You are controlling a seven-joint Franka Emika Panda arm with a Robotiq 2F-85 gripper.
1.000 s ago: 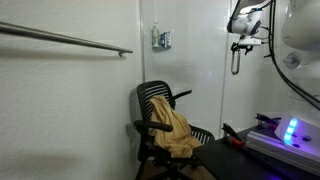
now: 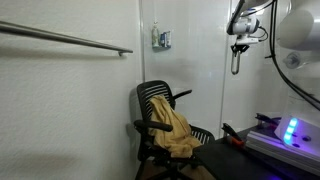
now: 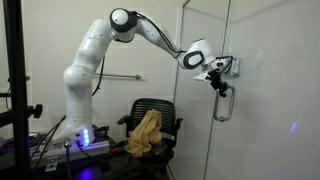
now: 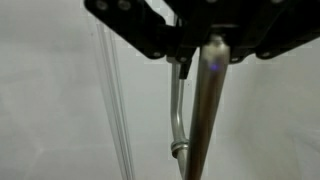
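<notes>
A metal loop handle (image 3: 233,104) is fixed to the shower's clear door panel (image 3: 216,150), upright, in exterior view 2. My gripper (image 3: 222,87) is at the upper part of this handle, shut on it. From exterior view 1 the handle (image 2: 236,64) hangs below my gripper (image 2: 239,47) at the far upper right. In the wrist view a shiny bar (image 4: 205,112) of the handle runs down from between the dark fingers. Its contact with the finger pads is hidden there.
A black mesh chair (image 3: 154,107) with a tan towel (image 3: 145,134) draped on it stands left of the door. A long grab rail (image 2: 70,39) runs along the left wall. Dispensers (image 2: 162,39) hang on the back wall.
</notes>
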